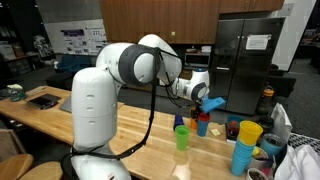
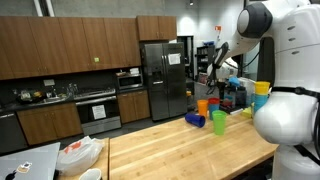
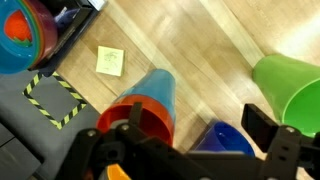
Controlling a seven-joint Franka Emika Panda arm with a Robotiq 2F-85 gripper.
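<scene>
My gripper is open, its dark fingers wide apart at the bottom of the wrist view and nothing held between them. A red cup point(image 3: 150, 108) sits in a blue cup point(image 3: 158, 80) close by the left finger. Lying between the fingers is a dark blue cup point(image 3: 228, 139), its far part cut by the gripper. A green cup point(image 3: 285, 88) stands at the right. Part of an orange cup point(image 3: 117, 172) shows at the lower left. In exterior view 1 the hand hangs just above the red-topped blue cup point(image 1: 202, 128), near the green cup point(image 1: 181, 138).
A yellow note point(image 3: 110, 61) lies on the wooden table point(image 1: 150, 155). Stacked yellow and blue cups point(image 1: 243, 150) and a crowded bin area stand at the right in exterior view 1. Bare tabletop lies at the front left.
</scene>
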